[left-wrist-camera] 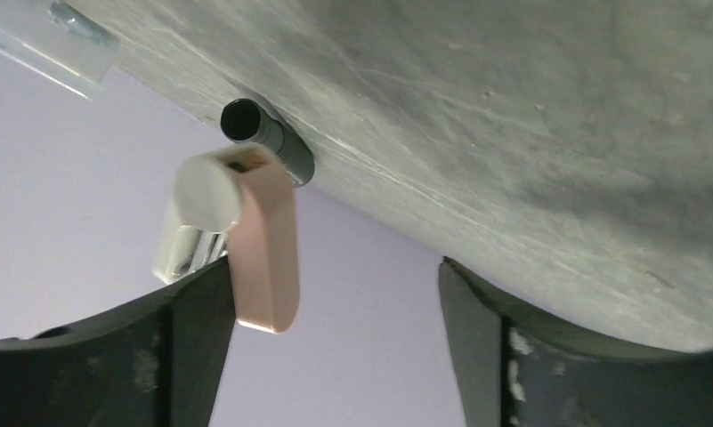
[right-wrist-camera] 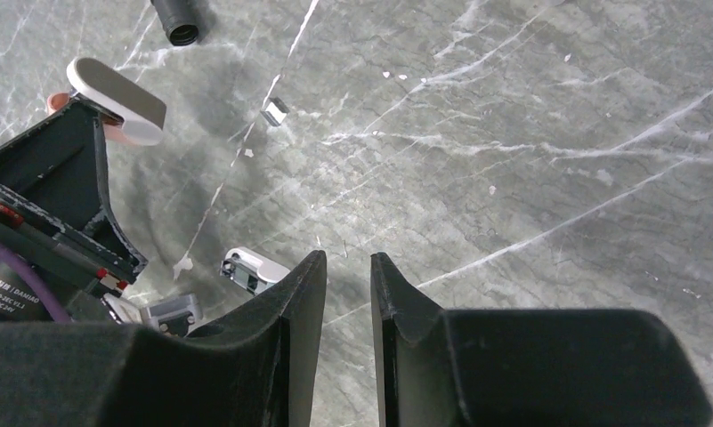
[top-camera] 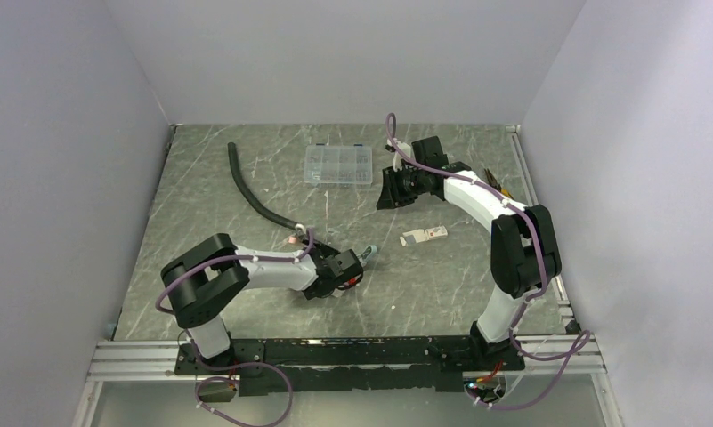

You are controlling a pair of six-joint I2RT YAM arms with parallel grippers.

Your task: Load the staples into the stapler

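The pink and white stapler (left-wrist-camera: 268,240) appears in the left wrist view against the inner side of one finger, its other side clear of the opposite finger. My left gripper has its fingers wide apart. From the right wrist view, the stapler (right-wrist-camera: 125,98) shows partly behind a black left finger. A small silvery piece (right-wrist-camera: 275,111), perhaps a staple strip, lies on the table beyond that gripper. My right gripper is over bare table, its fingertips slightly apart and nothing between them.
A black hose (top-camera: 246,191) ends close to the stapler. A clear compartment box (top-camera: 338,165) stands at the back, and a small white box (top-camera: 424,236) lies right of centre. A small white and dark object (right-wrist-camera: 256,269) rests near the left arm. The front right table is clear.
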